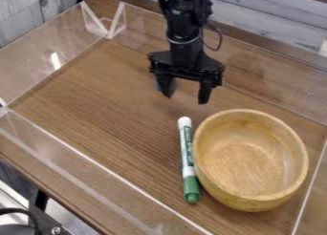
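Observation:
My black gripper (185, 82) hangs from the top of the view over the back middle of the wooden table, its two fingers pointing down and spread apart. A tan oval bowl (250, 162) sits at the right front. A white marker with a green front end lies left of the bowl, pointing front to back.
The left half of the table (96, 115) is bare. Clear plastic walls edge the table at left and back.

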